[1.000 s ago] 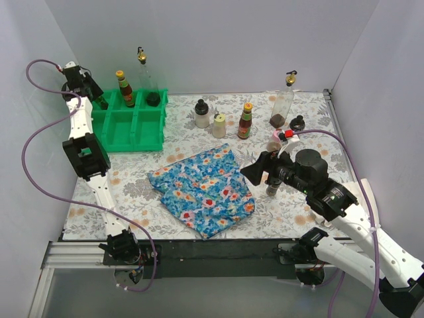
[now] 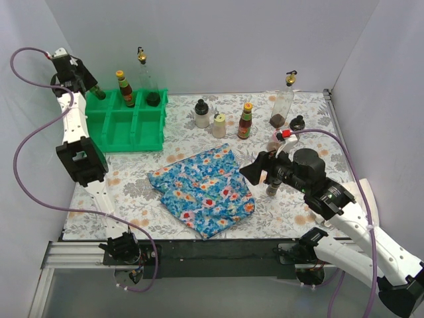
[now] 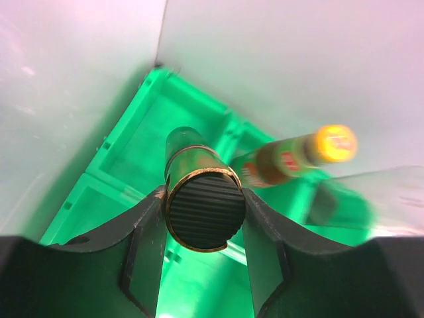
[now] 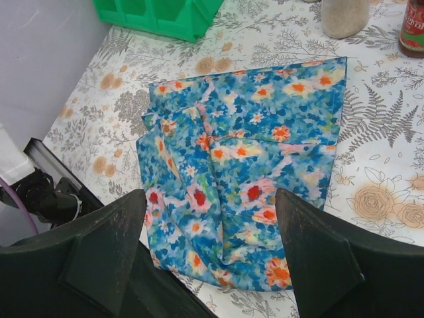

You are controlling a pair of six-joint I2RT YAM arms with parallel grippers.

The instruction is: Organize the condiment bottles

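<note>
A green compartment organizer [image 2: 129, 136] sits at the back left. My left gripper [image 2: 89, 83] is shut on a cylindrical bottle [image 3: 204, 205], held over the back-left compartment. In the middle back compartment stands a red-label sauce bottle [image 2: 126, 89], with a tall glass oil bottle [image 2: 151, 86] to its right. Outside the organizer stand a black-capped shaker [image 2: 201, 116], a cream-lidded jar [image 2: 218, 127], a second sauce bottle [image 2: 244, 122] and another oil bottle [image 2: 281, 106]. My right gripper [image 2: 257, 165] hangs open above the right side, nothing between its fingers.
A blue floral cloth [image 2: 202, 189] lies mid-table. More bottles, including a dark-capped one [image 2: 297, 124], stand at the right, partly behind the right arm. Walls [image 2: 26, 152] border the table closely at left and back.
My left gripper and the bottle in it have moved toward the back-left and appear higher. The right arm and the other bottles are unchanged.
</note>
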